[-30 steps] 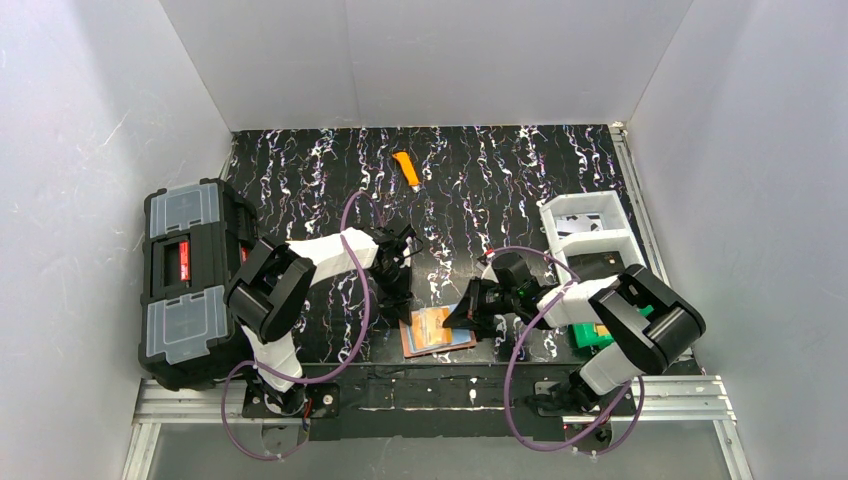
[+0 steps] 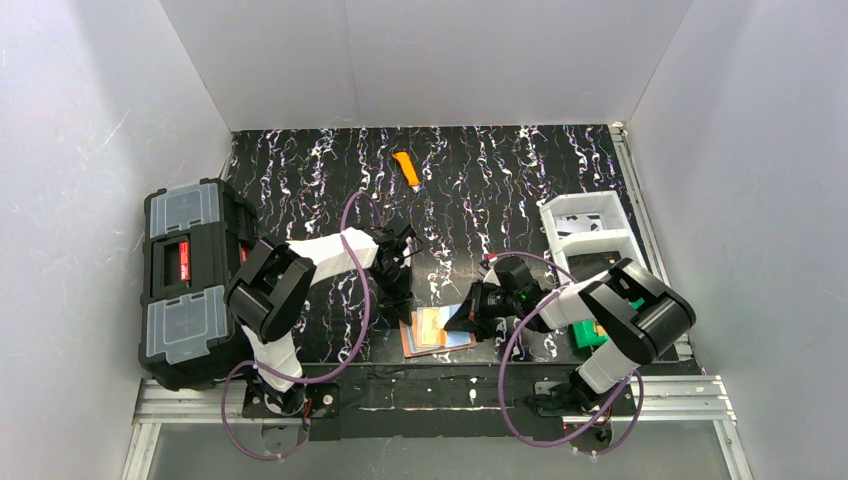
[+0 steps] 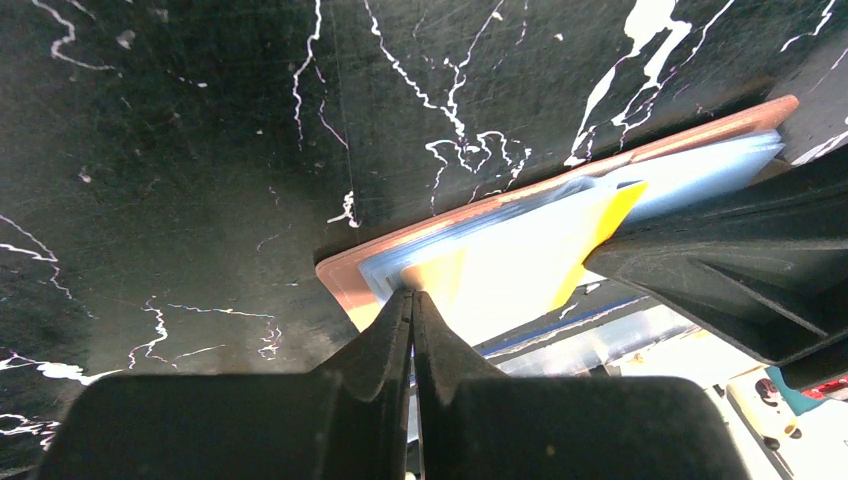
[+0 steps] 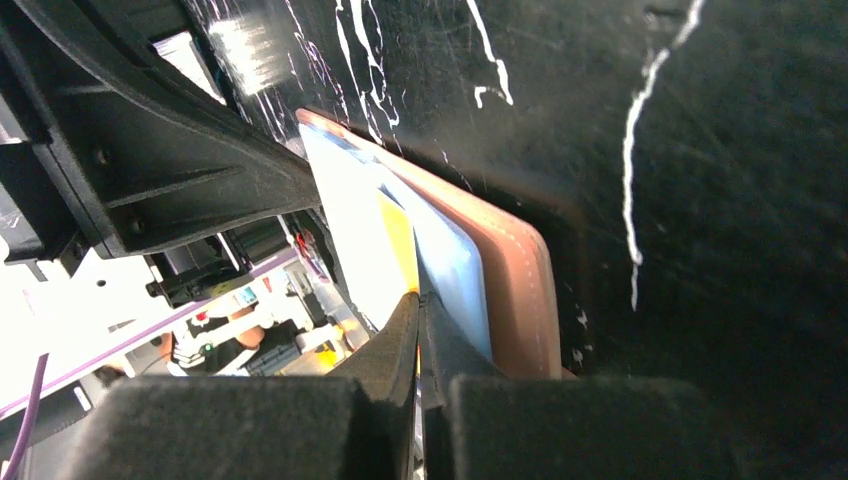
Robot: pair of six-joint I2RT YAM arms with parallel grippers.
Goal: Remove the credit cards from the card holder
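Note:
The card holder lies open at the table's front edge, its tan cover under pale blue leaves. A yellow-orange card shows among the leaves, with its bright edge toward my right gripper. In the right wrist view that gripper is shut, its tips against the card's edge and the leaf beside it; nothing clearly shows between them. My left gripper is also shut, tips at the holder's left end over the leaves' border. Whether a thin leaf sits between them is hidden.
At the left stands a black toolbox. An orange-handled tool lies at the back. White bins and a green container are on the right. The table's back middle is clear except for the orange-handled tool.
My right gripper has shifted slightly over the holder while its elbow moved inward and left. The leaves by its tips lie differently, and less of the orange card shows. The left arm is still.

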